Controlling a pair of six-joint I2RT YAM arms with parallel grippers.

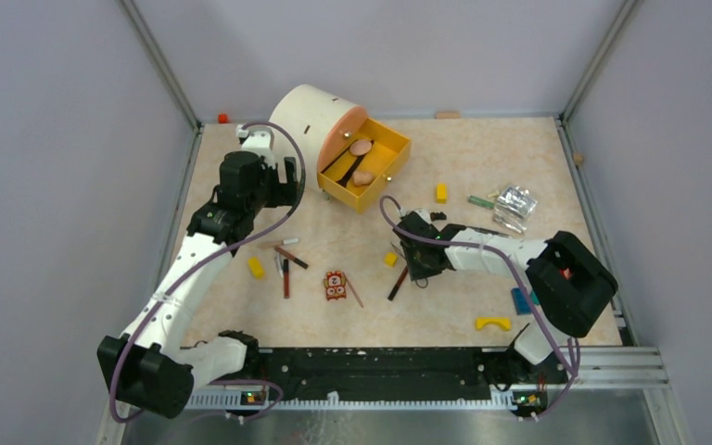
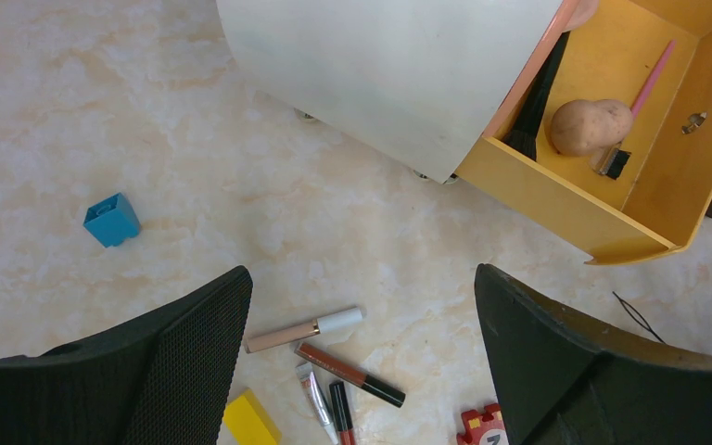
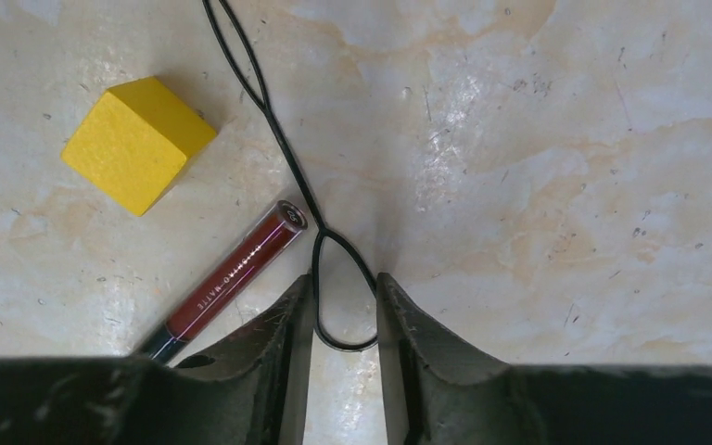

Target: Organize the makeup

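Note:
A white rounded organizer [image 1: 306, 120] has its yellow drawer [image 2: 538, 204] out, holding brushes and sponges. Lip glosses [image 2: 348, 375], a concealer [image 2: 278, 338] and a small tube lie on the table at left. My left gripper is open above them, empty. My right gripper is low on the table, part open, its fingertips at either side of a thin black loop [image 3: 343, 345]; whether they grip it cannot be told. A dark red lip gloss [image 3: 227, 273] lies beside it.
Yellow blocks [image 3: 134, 139], a red owl toy [image 1: 336, 286], silver pouches [image 1: 516, 202], a blue block [image 1: 522, 299] and a yellow arch [image 1: 491, 324] are scattered around. The table's middle between drawer and owl is fairly clear.

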